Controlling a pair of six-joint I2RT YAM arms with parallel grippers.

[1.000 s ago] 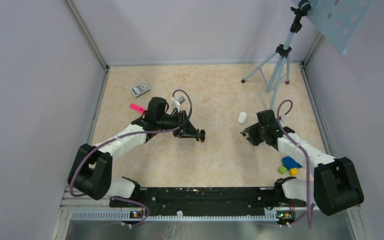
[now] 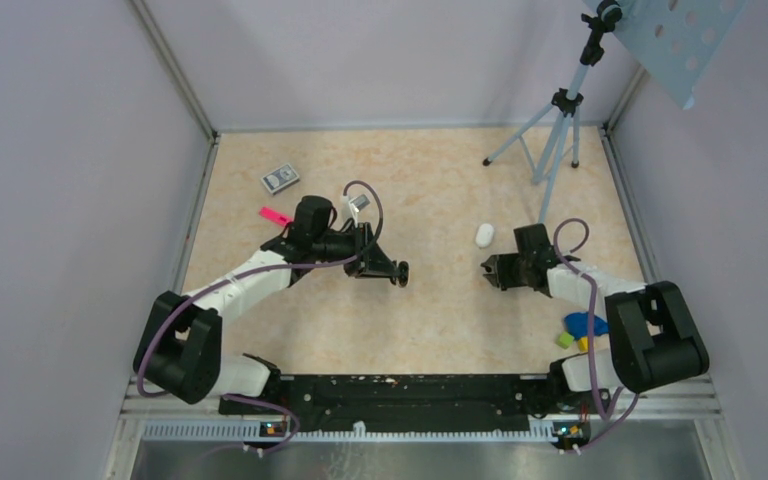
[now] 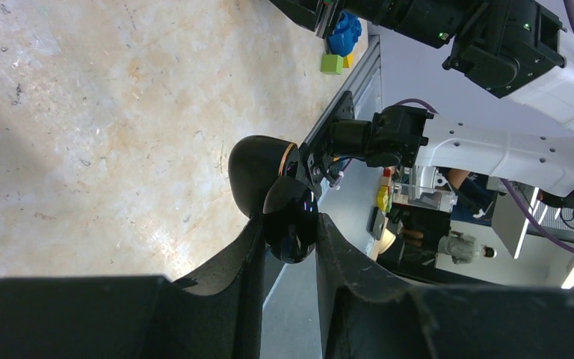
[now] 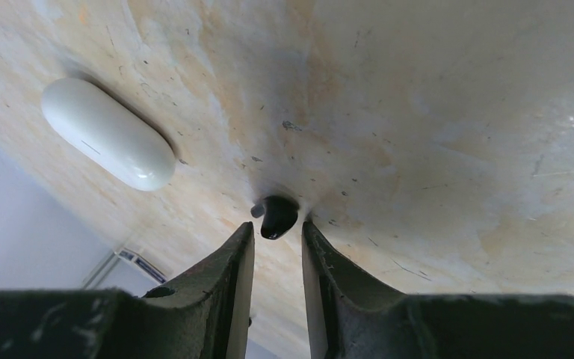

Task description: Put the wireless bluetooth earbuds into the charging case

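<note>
My left gripper is shut on the black charging case (image 3: 258,168), held above the table at centre left in the top view, its glossy parts showing in the left wrist view. A small black earbud (image 4: 278,215) lies on the table in the right wrist view, just beyond the fingertips of my right gripper. The right fingers are part open, one on either side below the earbud, apparently not closed on it. A white oval object (image 4: 107,133) lies beside the earbud, up and to the left.
A tripod (image 2: 557,140) stands at the back right. Blue, green (image 2: 565,340) and yellow pieces lie by the right arm. A pink item (image 2: 273,215) and a grey box (image 2: 280,178) sit at back left. The middle of the table is clear except for the white oval object and the earbud.
The right arm has shifted slightly, its gripper now lower and nearer the earbud. The left arm and case are nearly unchanged.
</note>
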